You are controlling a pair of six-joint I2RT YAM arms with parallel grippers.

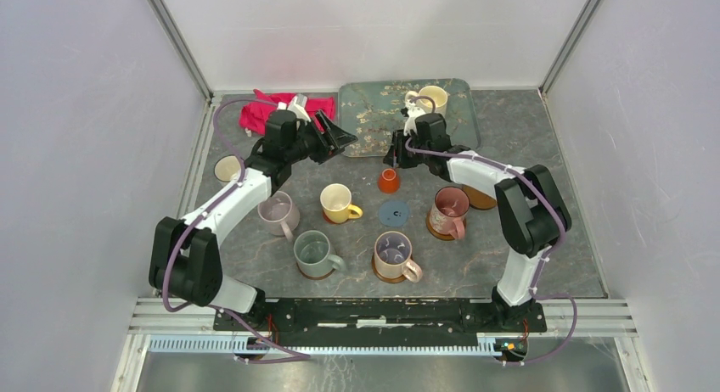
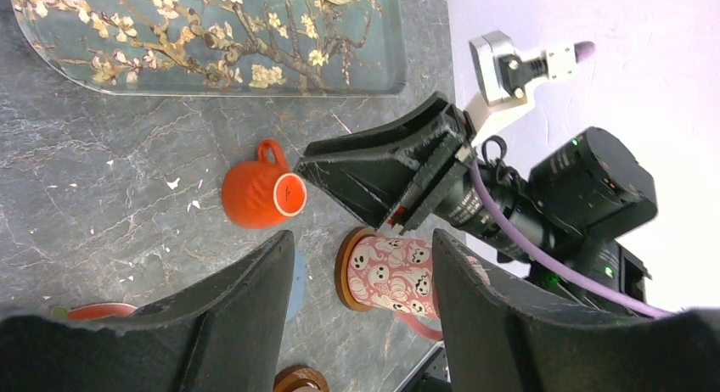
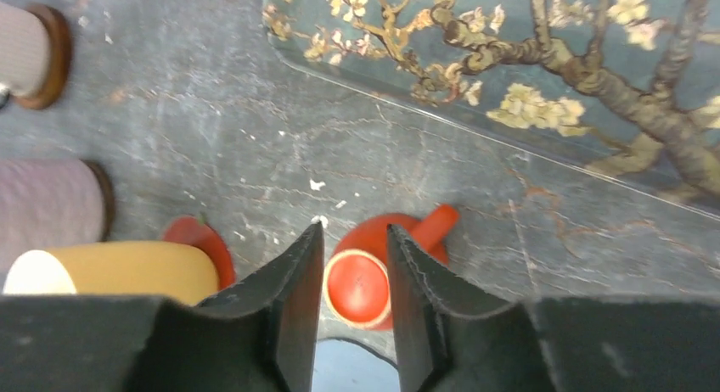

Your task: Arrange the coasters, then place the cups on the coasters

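A small orange cup [image 1: 389,181] lies on the grey table, not upright; its white-ringed base faces the cameras in both wrist views. The blue coaster [image 1: 393,212] is bare, a short way in front of it. My right gripper points down beside the cup [image 3: 357,288], on the tray side. A gap shows between its fingers, with part of the cup visible through it; whether they touch it is unclear. Off to the left, my left gripper [image 1: 341,137] stands open and empty, well clear of the cup.
The flowered tray [image 1: 365,120] behind holds a cream mug [image 1: 431,102]. Around the coaster stand a yellow mug [image 1: 337,198], a patterned reddish mug [image 1: 449,207], a purple-lined mug [image 1: 394,254] and a grey-green mug [image 1: 315,249]. A red cloth [image 1: 257,114] lies at back left.
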